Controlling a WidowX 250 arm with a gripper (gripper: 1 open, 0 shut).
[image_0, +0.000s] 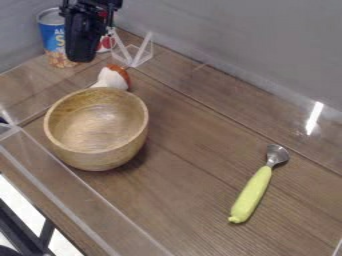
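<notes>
My black gripper (83, 38) hangs at the top left, in front of a blue can (54, 32) with an orange lower part and partly over a red can (108, 43); its fingers look close together, with nothing visible between them. Below it, a white and orange object (114, 78) lies just behind a wooden bowl (96, 140), which looks empty. A utensil with a yellow-green handle (251, 190) and metal head lies at the right.
A clear angular object (134, 52) stands beside the cans near the back wall (241, 40). The wooden counter (187, 190) is clear between bowl and utensil. Its edge runs along the lower left.
</notes>
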